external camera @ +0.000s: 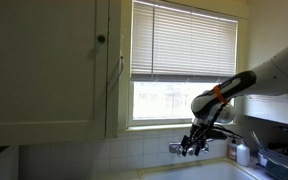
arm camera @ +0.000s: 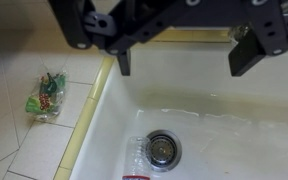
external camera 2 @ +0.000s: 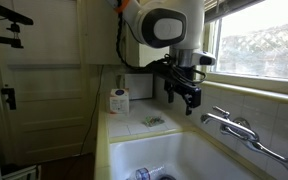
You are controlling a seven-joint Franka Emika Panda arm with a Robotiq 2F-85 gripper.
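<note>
My gripper hangs over the white sink (arm camera: 219,145), its two dark fingers set wide apart with nothing between them. Down in the basin, a clear plastic bottle (arm camera: 137,158) with a red band lies beside the round drain (arm camera: 162,150). The same bottle (external camera 2: 150,172) shows at the bottom of exterior view 2, well below the gripper (external camera 2: 180,98). On the tiled counter left of the sink rests a crumpled clear bag (arm camera: 49,95) with green and red on it.
A wall faucet (external camera 2: 234,128) juts out over the sink by the window. At the counter's far end stands a white container (external camera 2: 119,101). Bottles (external camera: 243,154) and a dark rack (external camera: 279,160) sit right of the sink.
</note>
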